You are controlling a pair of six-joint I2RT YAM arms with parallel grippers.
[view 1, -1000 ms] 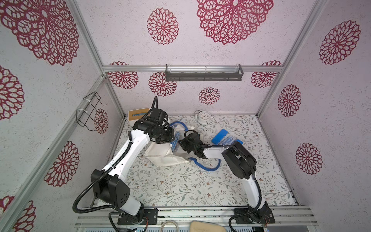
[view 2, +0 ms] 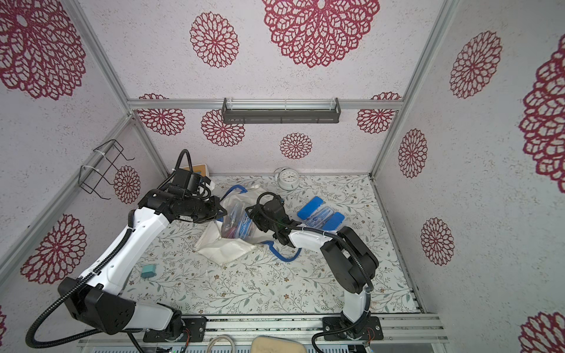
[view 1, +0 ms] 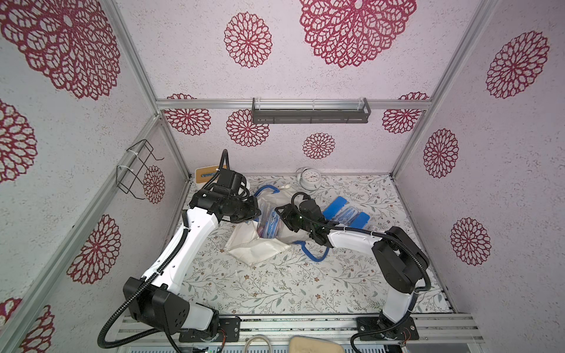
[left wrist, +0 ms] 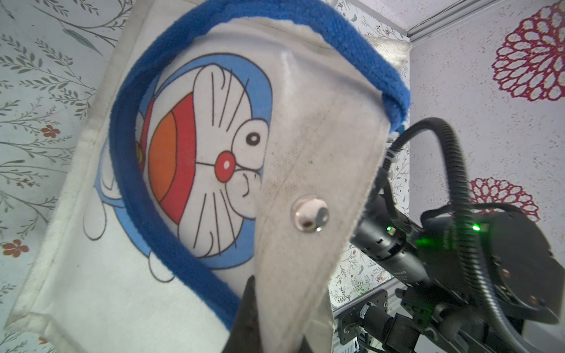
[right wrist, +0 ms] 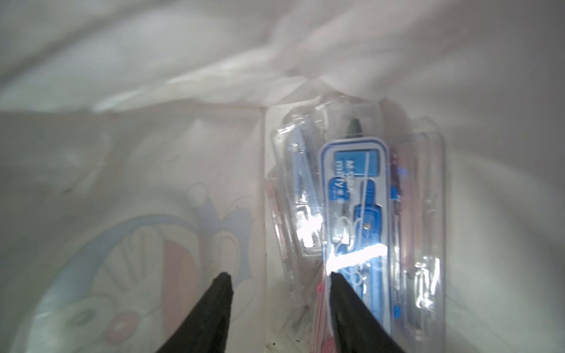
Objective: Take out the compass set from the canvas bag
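The white canvas bag (view 1: pixel 250 250) with blue handles lies pulled open mid-table. My left gripper (view 1: pixel 254 213) is shut on the bag's edge, which fills the left wrist view beside a printed cartoon face and a metal snap. My right gripper is at the opening, fingers apart, pointing into the bag, with nothing seen between them. Inside, in the right wrist view, lies the blue compass set (right wrist: pixel 365 229) in a clear case among several other clear cases, just beyond the fingertips.
Blue items with a clear case (view 1: pixel 335 206) lie right of the bag. A white scale (view 1: pixel 309 179) and a tan board (view 1: pixel 204 173) are at the back; a teal block (view 2: pixel 147 270) is front left. The front of the table is mostly clear.
My left arm has drawn leftward with the bag's edge, opening the mouth wider so more of the cases shows. My right arm has shifted, its elbow moving out to the right.
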